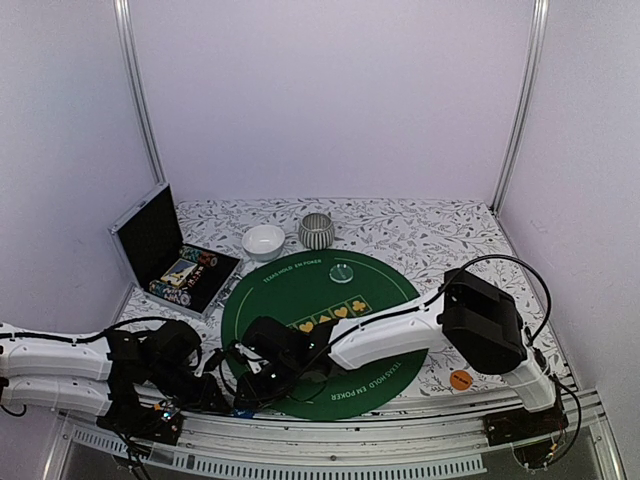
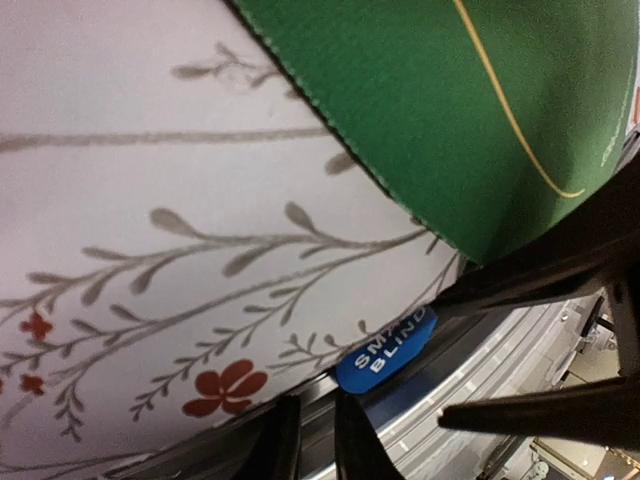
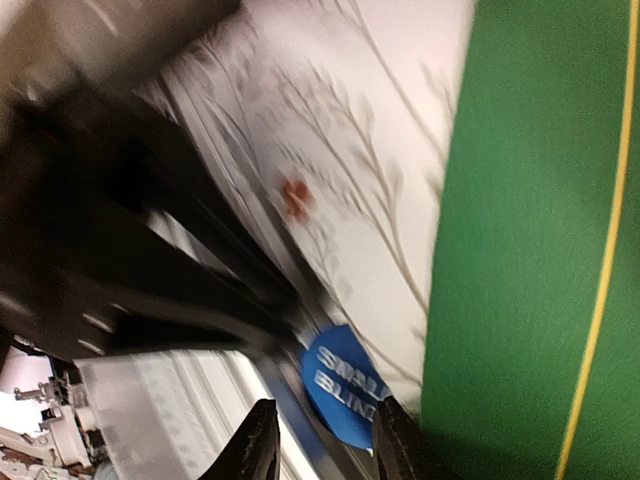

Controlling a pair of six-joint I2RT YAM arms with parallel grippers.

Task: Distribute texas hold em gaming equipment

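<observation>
The blue SMALL BLIND disc [image 2: 388,352] is tilted at the front edge of the table, in both wrist views. My left gripper is shut on one side of it; the pinch itself hardly shows. Reaching in from the other side, my right gripper is part open, its fingertips apart near the disc's free end. In the right wrist view the disc [image 3: 345,388] shows beyond those fingers and close to the left gripper's dark fingers. From the top, only a sliver of blue is visible between the grippers. The round green poker mat [image 1: 285,285] lies beneath the right arm.
An open case [image 1: 215,290] with chips and cards stands at the left. A white bowl [image 1: 263,242] and a striped cup [image 1: 316,232] are behind the mat. On the mat lies a clear disc [image 1: 341,273]; an orange disc [image 1: 461,380] is at the front right.
</observation>
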